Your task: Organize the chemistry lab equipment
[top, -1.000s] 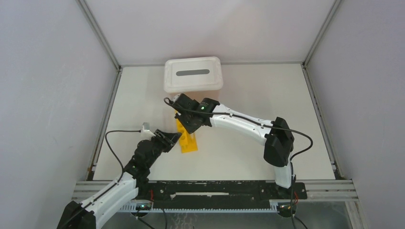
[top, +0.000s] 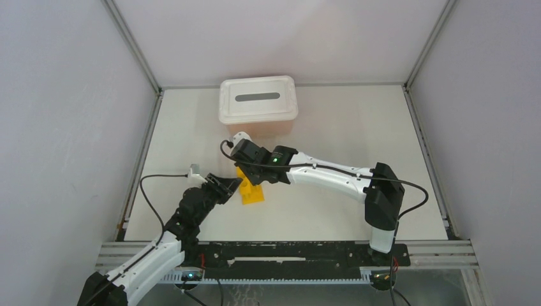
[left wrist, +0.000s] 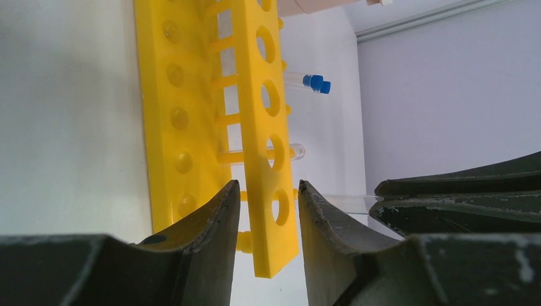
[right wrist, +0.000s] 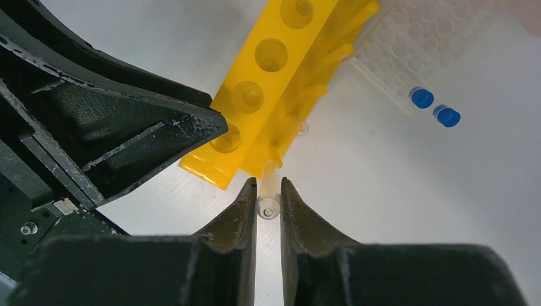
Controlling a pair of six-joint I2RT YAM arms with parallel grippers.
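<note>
The yellow test tube rack stands on the table, partly covered by my arms in the top view. My left gripper is partly open, its fingers on either side of the near end of the rack's upper bar. In my right gripper a clear test tube is pinched. The left wrist view shows that held tube reaching toward the rack's end hole; whether its end is inside is hard to tell. Another clear tube sits in a neighbouring hole of the rack.
Two blue caps show beside a clear plate with many wells. A pinkish box with a white lid stands at the back. Bare table lies to the right of the rack, under my right arm.
My right gripper and forearm have come slightly nearer the table's front edge, and the elbow has shifted right. My left arm looks unchanged in the top view.
</note>
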